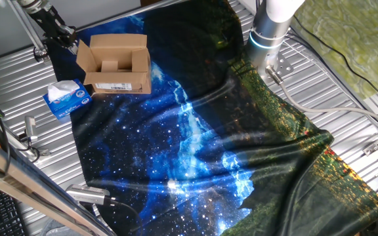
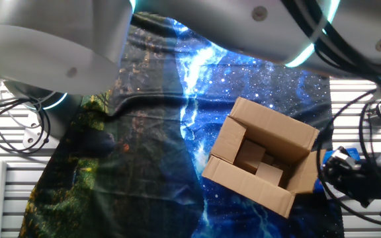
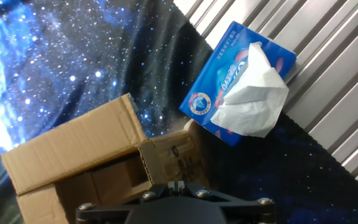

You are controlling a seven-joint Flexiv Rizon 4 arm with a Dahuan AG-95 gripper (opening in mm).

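An open cardboard box (image 1: 121,86) stands on the dark star-patterned cloth, its flaps spread and a smaller cardboard piece (image 1: 109,65) showing inside. My gripper appears shut, its fingertips close together with nothing visible between them. In the wrist view they overlap the lower edge of the side flap (image 3: 176,158), which bears dark marks. Seen from exterior view 1, the gripper (image 1: 73,48) is just outside the box's left flap (image 1: 85,56), touching or nearly touching it. Exterior view 2 has the gripper (image 2: 329,167) beside that same flap (image 2: 305,174).
A blue tissue box (image 1: 67,101) with a white tissue sticking out sits close to the cardboard box's left front corner. A slatted metal table (image 1: 51,154) borders the cloth (image 1: 195,131). A grey adapter (image 1: 87,194) lies at the front left; the cloth's middle is clear.
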